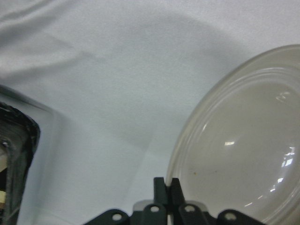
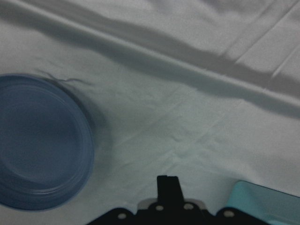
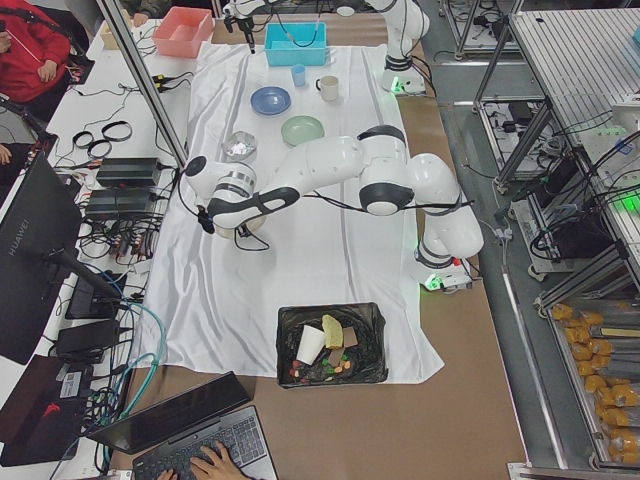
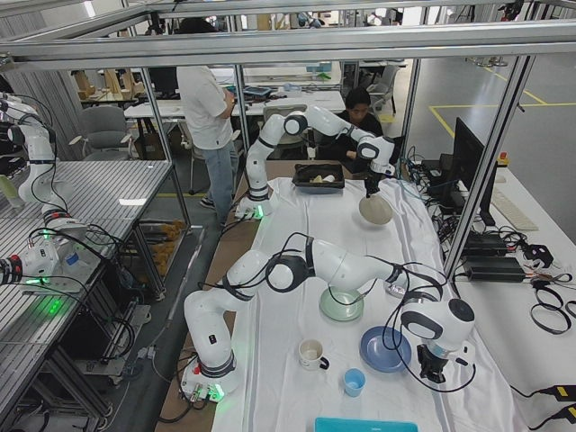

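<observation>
A cream plate [image 4: 375, 211] [image 1: 243, 140] hangs from my left gripper, which is shut on its rim. In the camera left view it is mostly hidden behind the left arm. A black lined bin [image 3: 283, 345] [image 1: 18, 159] at the near end of the cloth holds a white item, a yellow piece and scraps. My right gripper is shut with nothing seen between its fingers, beside the blue plate [image 2: 37, 140] [image 4: 386, 349] and the teal container [image 2: 258, 197].
A green plate [image 3: 302, 130], a mug [image 3: 328, 88], a blue cup [image 3: 298, 76] and a foil dish [image 3: 240, 146] stand at the far end. The middle of the cloth [image 3: 300, 260] is mostly clear.
</observation>
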